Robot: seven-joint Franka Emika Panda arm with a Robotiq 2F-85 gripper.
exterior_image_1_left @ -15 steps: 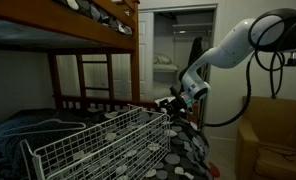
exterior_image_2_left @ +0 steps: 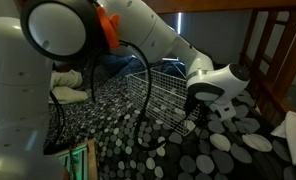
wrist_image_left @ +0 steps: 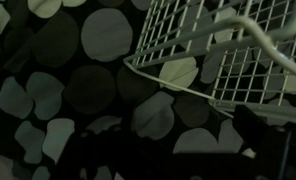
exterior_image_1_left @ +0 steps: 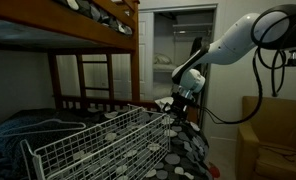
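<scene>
A white wire basket (exterior_image_1_left: 103, 148) stands on bedding with a dark, round-spotted pattern (wrist_image_left: 108, 35). In the wrist view, a corner of the basket (wrist_image_left: 178, 50) fills the upper right. My gripper is open at the bottom of that view, its dark fingers spread apart with spotted cloth visible between and beyond them. Exterior view 1 places the gripper (exterior_image_1_left: 176, 106) by the far end of the basket. From the other side, the gripper (exterior_image_2_left: 191, 108) points down beside the basket's wire wall (exterior_image_2_left: 166, 88). Dim light hides whether the fingertips touch the cloth or wire.
A wooden bunk frame (exterior_image_1_left: 63, 35) overhangs the left side, with a ladder (exterior_image_1_left: 95, 75) behind. A tan armchair (exterior_image_1_left: 273, 135) stands at the right. A dark cable (exterior_image_2_left: 146, 95) hangs from the arm. Spotted bedding lies uncluttered left of the basket in the wrist view.
Over the last second my arm's wrist has shifted slightly left in exterior view 1, and the hand has tilted to point more downward. The basket has stayed where it was.
</scene>
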